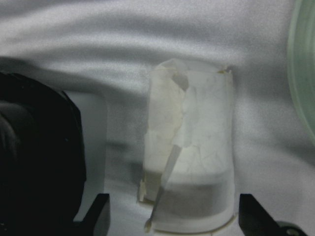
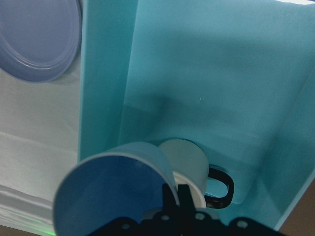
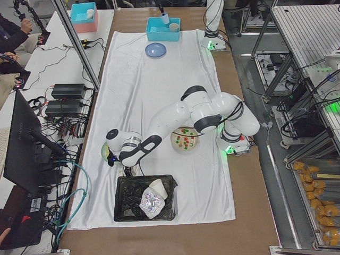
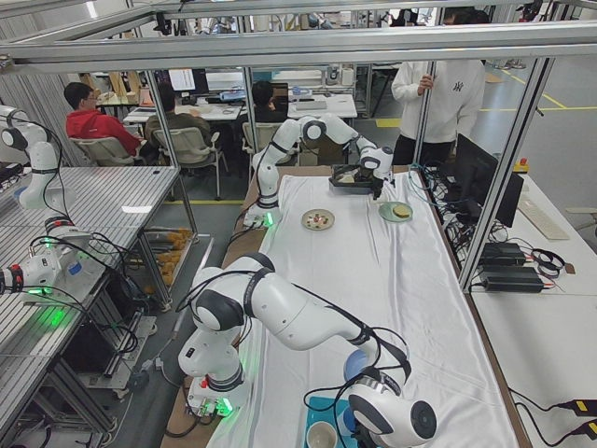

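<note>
My left gripper hangs open above a crumpled white paper cup [image 1: 189, 137] lying on the cloth between the black-lined bin [image 3: 123, 199] and the green plate [image 1: 300, 69]. My right gripper is shut on the rim of a blue cup [image 2: 103, 191], held over the teal box [image 2: 206, 73]. A white mug [image 2: 186, 157] with a black handle is in that box, partly hidden behind the blue cup.
A blue plate [image 3: 155, 50] is beside the teal box. A plate with red and green pieces [image 3: 184, 139] lies near the left arm's base. Foil [image 3: 152, 203] and a white cup [image 3: 159, 188] are in the bin. Cloth between the blue plate and the plate with red and green pieces is clear.
</note>
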